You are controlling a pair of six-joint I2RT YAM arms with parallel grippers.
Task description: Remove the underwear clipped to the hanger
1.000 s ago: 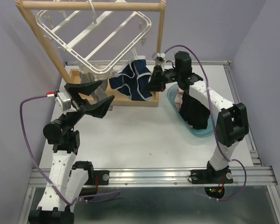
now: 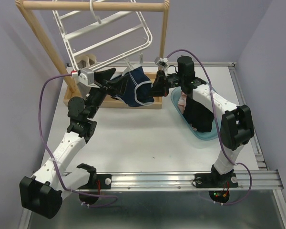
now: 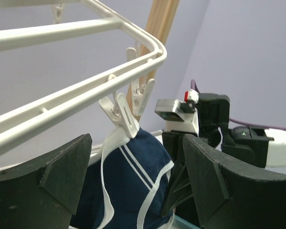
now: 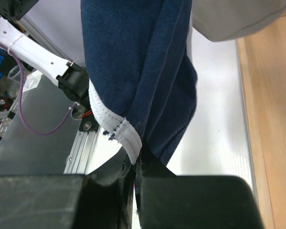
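Note:
Navy underwear with white trim [image 2: 138,88] hangs below the white hanger [image 2: 115,57]. In the left wrist view, a white clip [image 3: 122,114] at the hanger's corner grips the top of the underwear [image 3: 128,176]. My left gripper [image 2: 124,85] is partly open at the underwear's left side in the top view, and its fingers [image 3: 62,183] frame the cloth from either side, with no grip on it showing. My right gripper is shut on the white-trimmed edge of the underwear [image 4: 138,71]. Part of the cloth is hidden behind the left gripper in the top view.
A wooden frame [image 2: 95,6] carries the hanger, with a wooden base [image 2: 128,104] beneath. Grey cloth [image 2: 86,60] hangs at the hanger's left side. A blue basket [image 2: 205,136] holding dark and pink cloth stands at right. The front middle of the table is clear.
My left gripper has moved toward the back and right, toward the underwear. The hanger has swung round, and the underwear has shifted with it. The right arm stays about still.

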